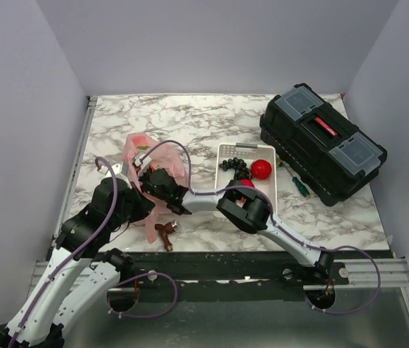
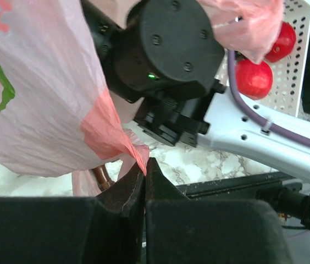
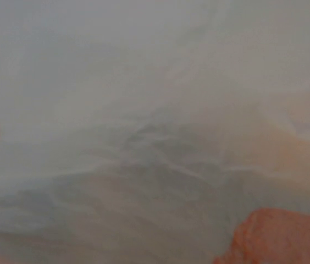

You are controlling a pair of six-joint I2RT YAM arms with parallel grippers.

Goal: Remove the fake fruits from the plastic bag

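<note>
The pink-and-white plastic bag (image 1: 174, 156) lies crumpled at the left of the table. In the left wrist view, my left gripper is shut on a gathered edge of the bag (image 2: 39, 110). My right gripper (image 1: 142, 168) reaches into the bag from the right, and its fingertips are hidden by plastic and the wrist. Translucent film fills the dim right wrist view, with a reddish patch (image 3: 284, 236) low on the right; no fruit is clear there. In the white basket (image 1: 222, 154) are dark grapes (image 1: 236, 167) and red fruits (image 1: 261, 169).
A small reddish-brown thing with a shiny end lies near the table's front edge, just below the bag. The black toolbox (image 1: 320, 141) takes up the right side, with a green-handled tool (image 1: 300, 186) beside it. The table's back middle (image 1: 183, 116) is bare.
</note>
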